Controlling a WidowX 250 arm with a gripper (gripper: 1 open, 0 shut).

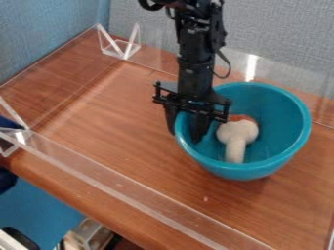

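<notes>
A teal bowl (268, 151) sits on the wooden table, right of centre, with a white mushroom-shaped toy (237, 139) with a reddish top inside it. My black gripper (189, 121) reaches down at the bowl's left rim, its fingers overlapping the rim. I cannot tell whether it holds the rim.
The wooden table (98, 117) is mostly clear on the left. Clear barriers run along the back and front edges, with clear triangular brackets (119, 44) at the back left. A dark object lies at the far left edge.
</notes>
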